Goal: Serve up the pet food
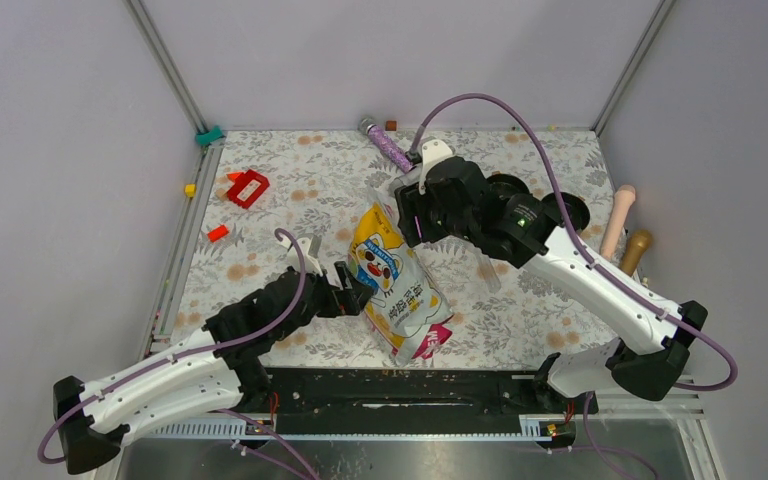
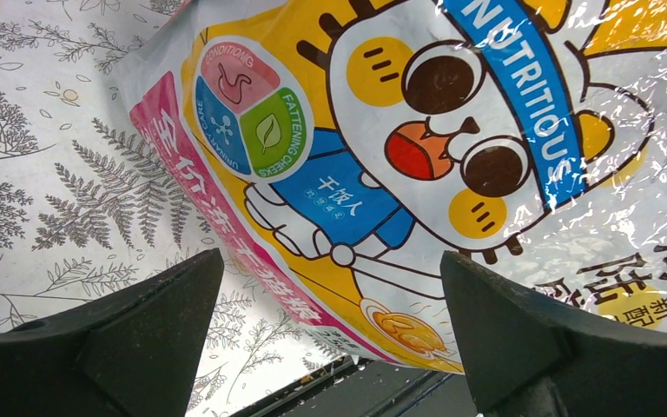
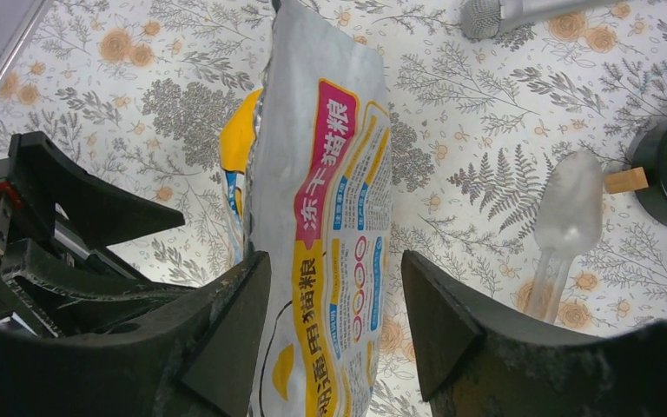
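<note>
A yellow and white pet food bag (image 1: 397,285) with a cartoon face stands or leans mid-table. Its printed front (image 2: 417,174) fills much of the left wrist view, and its narrow side (image 3: 321,217) faces up in the right wrist view. My left gripper (image 1: 362,288) is open close to the bag's left side. Above the bag's upper end, my right gripper (image 1: 407,218) is also open; in its wrist view the bag's side shows between the fingers, whether touching I cannot tell. Beside the bag lies a clear scoop (image 3: 571,204). Two dark bowls (image 1: 567,212) sit at the right, partly hidden by the right arm.
A purple microphone (image 1: 390,148) lies at the back, with a grey one (image 3: 484,17) near it. Red pieces (image 1: 248,188) rest at the far left. Wooden handles (image 1: 618,218) stand along the right edge. The left of the table is mostly clear.
</note>
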